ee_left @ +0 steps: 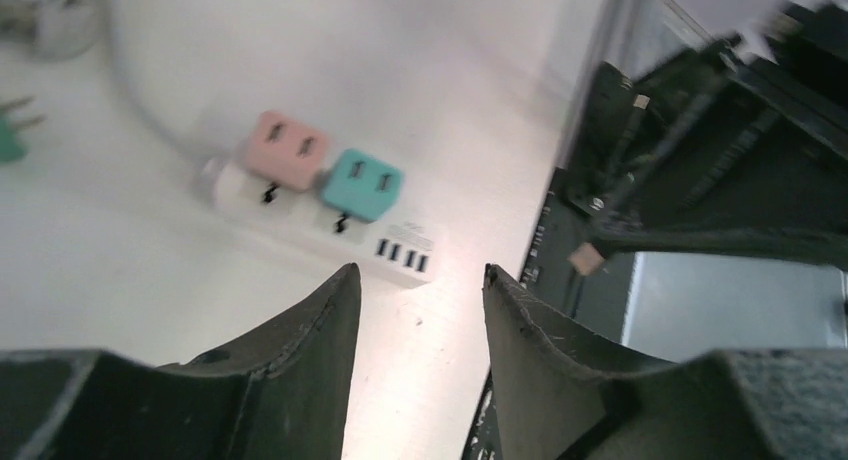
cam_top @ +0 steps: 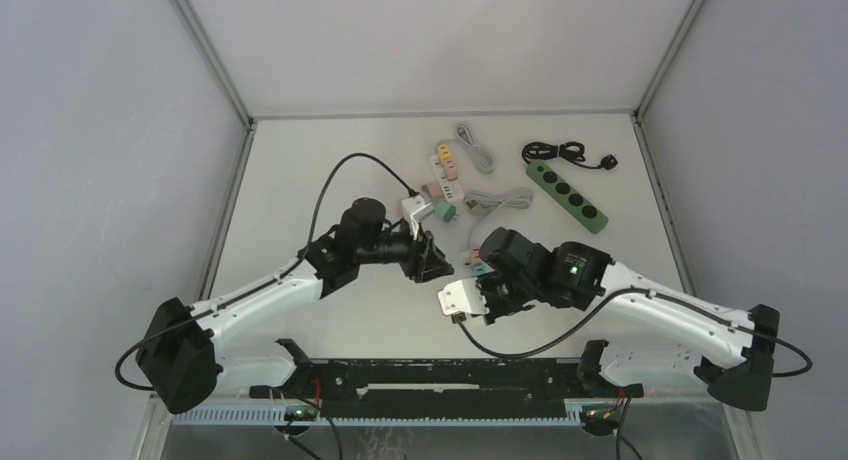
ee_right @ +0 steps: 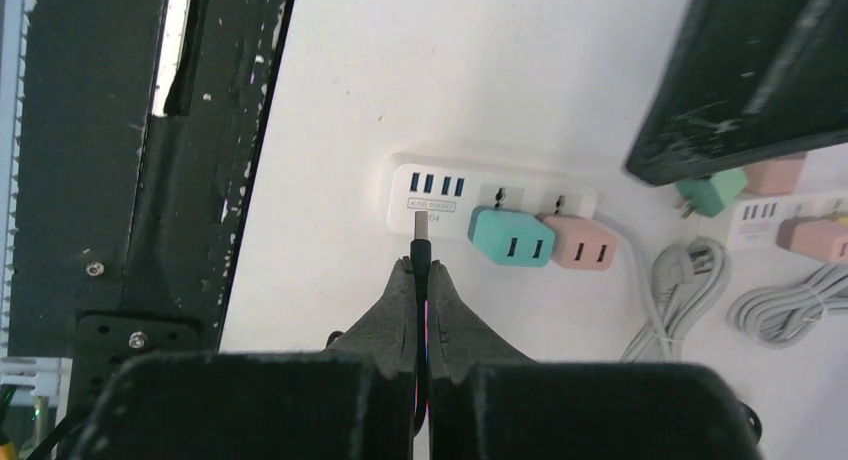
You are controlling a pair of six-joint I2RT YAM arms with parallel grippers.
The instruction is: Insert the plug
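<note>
A white power strip lies on the table under the two arms, with a teal plug and a pink plug seated in it; the left wrist view shows the same strip (ee_left: 395,260). My left gripper is above and near the strip's end, fingers part open with nothing seen between them. My right gripper is shut, with a thin cable's USB plug between its fingers; it hangs over the front part of the strip, partly hiding the table below it.
Farther back are another white strip (cam_top: 447,192) with plugs, a loose green plug (cam_top: 446,211), a green strip (cam_top: 567,197) and coiled cables (cam_top: 478,155). The table's left side is clear; its dark front edge lies close to the right gripper.
</note>
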